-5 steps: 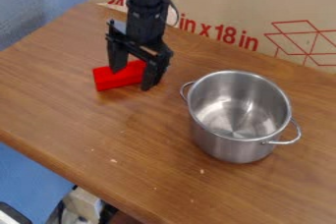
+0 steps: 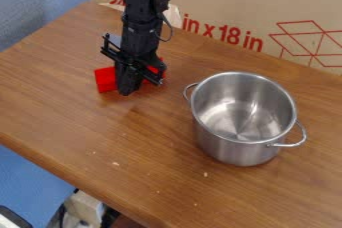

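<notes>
My black gripper (image 2: 131, 72) is lowered over a red block (image 2: 104, 79) on the wooden table, left of centre. The gripper covers most of the block, leaving red showing at its left and a little at its right. The fingers look drawn close together, but the gripper itself hides whether anything is between them.
A steel pot (image 2: 243, 117) with two handles stands to the right on the table (image 2: 134, 172). A cardboard sheet with red printing (image 2: 267, 17) stands along the back. The front of the table is clear; its left edge drops to a blue surface.
The gripper's fingers, spread apart about a second ago, have drawn together over the red block. The pot has not moved.
</notes>
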